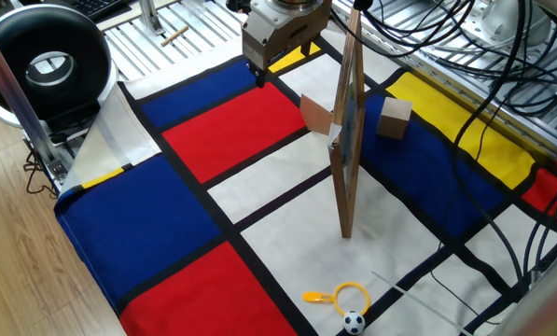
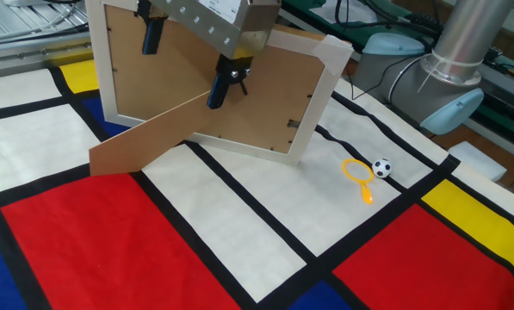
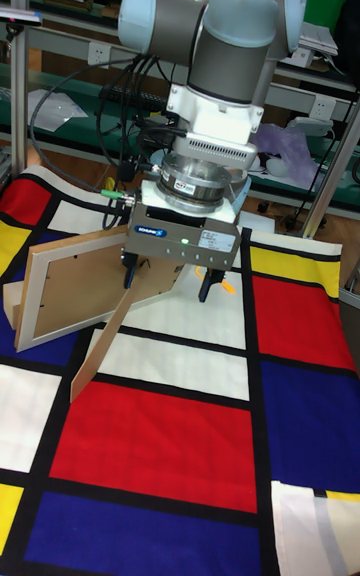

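A picture frame stands on its edge, its brown back and fold-out support leg turned toward the second exterior view. My gripper hangs above the cloth on the support-leg side of the frame. Its two black fingers are spread wide, with nothing held between them. In the first exterior view the gripper is up and left of the frame, apart from it. Beyond the frame a small tan block rests on the blue patch. The frame's front face is mostly hidden.
A yellow magnifying-glass-shaped toy and a small football lie on white cloth near the frame. Loose black cables run along the right. The red and blue patches at left are otherwise clear.
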